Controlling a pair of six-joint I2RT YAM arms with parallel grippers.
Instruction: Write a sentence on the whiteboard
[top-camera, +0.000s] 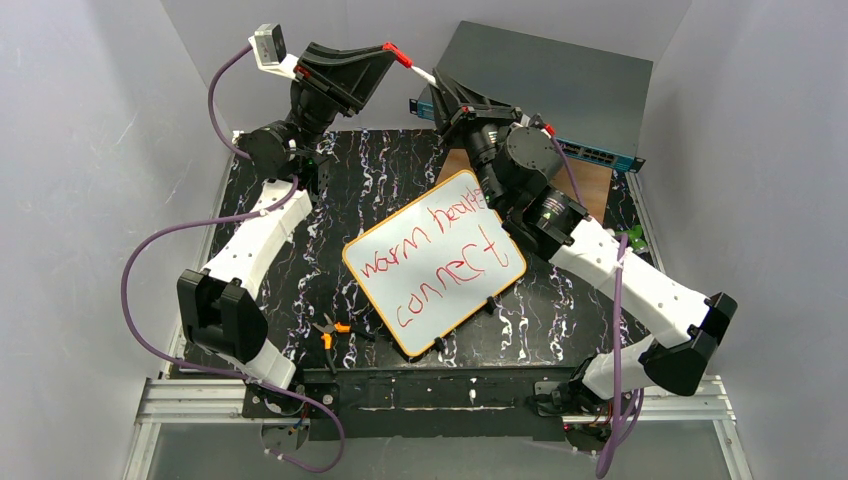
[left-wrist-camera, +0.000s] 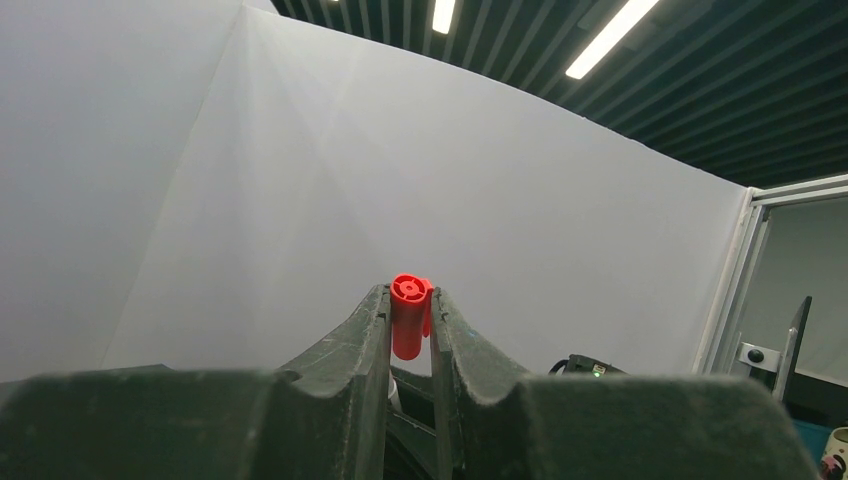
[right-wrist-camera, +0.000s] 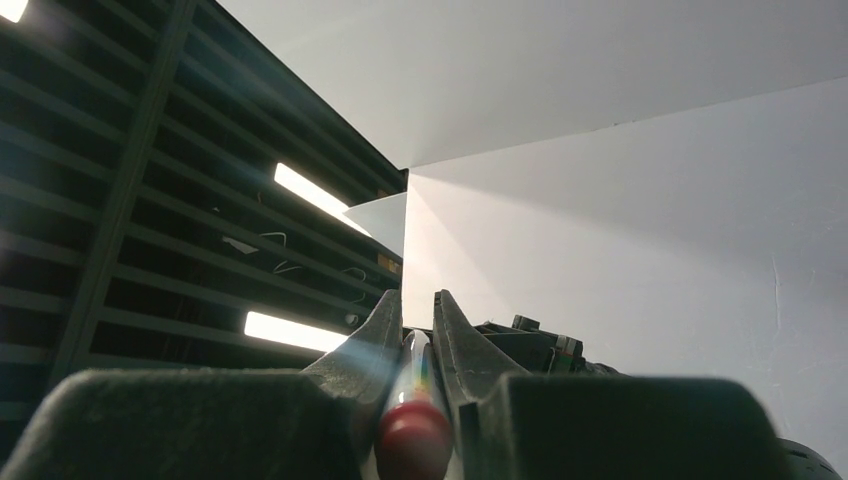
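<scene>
The whiteboard (top-camera: 420, 300) lies on the table with red handwriting reading roughly "warm hearts connect", part of it behind my right arm. High at the top, my left gripper (top-camera: 386, 52) has the red marker cap (top-camera: 397, 53) (left-wrist-camera: 408, 305) between its fingertips. Facing it, my right gripper (top-camera: 440, 82) is shut on the marker (top-camera: 423, 75) (right-wrist-camera: 413, 430), whose white barrel points at the cap. The cap and marker tip meet or nearly meet.
A dark rack unit (top-camera: 560, 75) sits on a wooden board (top-camera: 590, 185) at the back right. Pliers (top-camera: 328, 338) lie left of the whiteboard. Purple cables hang beside both arms.
</scene>
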